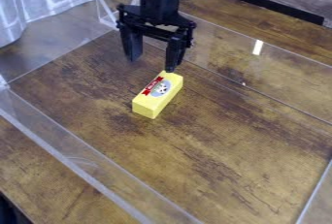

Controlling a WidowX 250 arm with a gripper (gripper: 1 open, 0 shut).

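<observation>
A yellow rectangular box (153, 103) with a red and white label on top lies at an angle on the wooden surface, near the middle of the camera view. Above and behind it hangs my black gripper (155, 44), its two fingers spread wide apart with nothing between them, clear of the box.
The wooden work area (220, 155) is bare around the box. Clear low walls run along its left and right sides. A crumpled translucent sheet (46, 0) is at the back left, and a dark strip lies at the back right.
</observation>
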